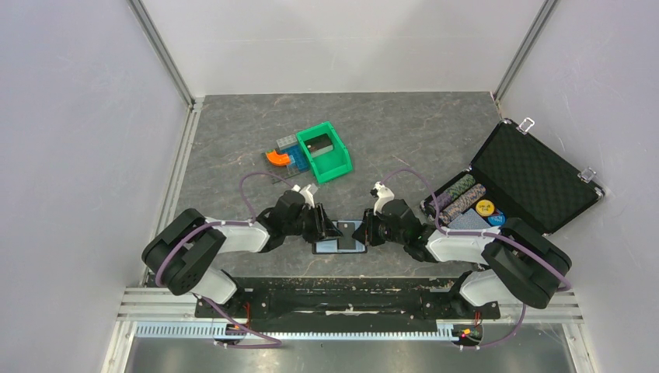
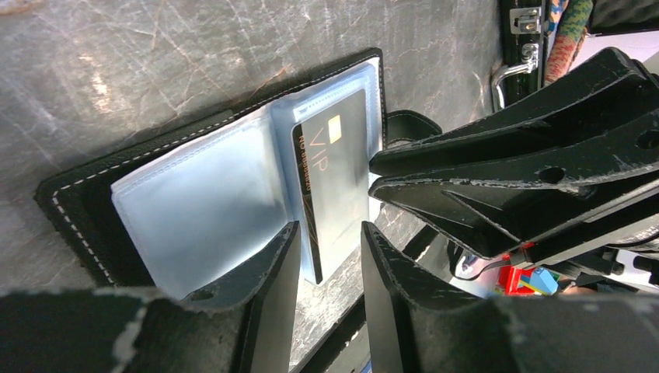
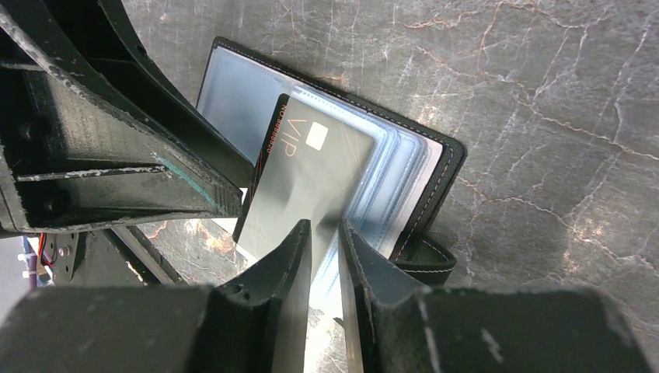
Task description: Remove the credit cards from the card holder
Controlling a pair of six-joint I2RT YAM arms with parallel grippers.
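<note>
A black card holder (image 2: pixel 85 225) with clear sleeves lies open at the front middle of the table, a grey VIP card (image 2: pixel 332 186) in one sleeve. My left gripper hovers over it, fingers parted at the card's lower part with nothing seen held. In the right wrist view, my right gripper sits low over the card (image 3: pixel 303 179) near its edge and the sleeve edges, fingers slightly apart; whether anything is between them is unclear. The two grippers face each other closely from either side of the holder.
A green bin (image 1: pixel 332 163) with plastic blocks (image 1: pixel 282 159) beside it stands behind the grippers. An open black case (image 1: pixel 528 179) with chips lies at the right. The back of the table is otherwise clear.
</note>
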